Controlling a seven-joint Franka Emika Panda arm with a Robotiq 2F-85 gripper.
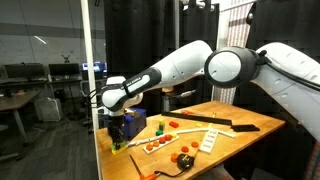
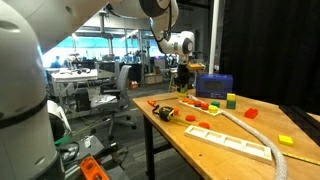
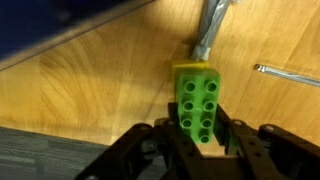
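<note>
In the wrist view a green studded brick sits between the dark fingers of my gripper, which is shut on it. A yellow piece shows at the brick's far end; whether the two are joined, I cannot tell. In exterior view 1 the gripper is low over the near left end of the table, close to the blue box. Exterior view 2 has the gripper at the table's far end, too small there to show its grip.
The blue box stands beside the gripper. A metal tool extends from near the yellow piece, and a thin metal rod lies to the right. Several colored bricks and a white strip occupy the table. The table edge is close by.
</note>
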